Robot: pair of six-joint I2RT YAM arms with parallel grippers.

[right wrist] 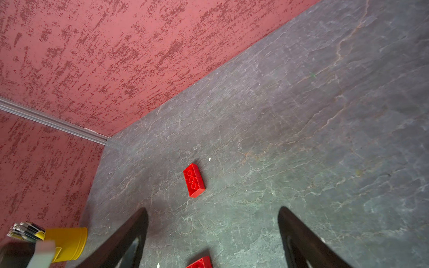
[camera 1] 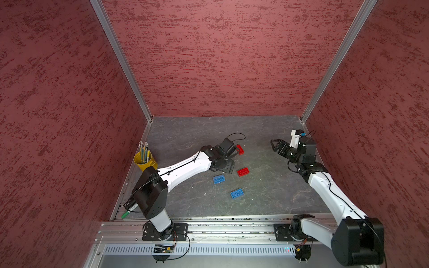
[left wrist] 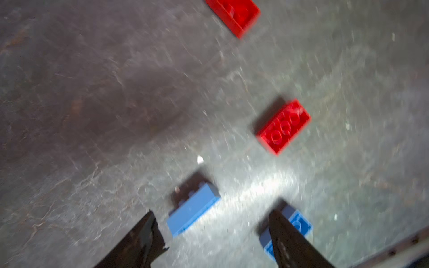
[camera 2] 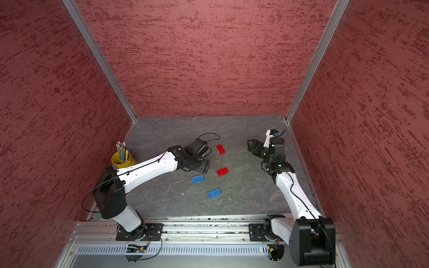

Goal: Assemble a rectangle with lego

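Observation:
Four loose bricks lie apart on the table: a back red brick [camera 1: 240, 149], a middle red brick [camera 1: 242, 172], a blue brick [camera 1: 219, 179] and a front blue brick [camera 1: 236, 193]. In the left wrist view my left gripper is open over the table, above the bricks, with the nearer blue brick [left wrist: 193, 208] just beyond its fingertips. My right gripper hangs at the right side of the table, open, with nothing between its fingers; the back red brick [right wrist: 194, 180] shows beyond it in the right wrist view.
A yellow mug [camera 1: 145, 163] with pens stands at the left edge. Red walls [camera 1: 223, 58] enclose the back and both sides. The table's back [camera 1: 192, 129] and right part are clear.

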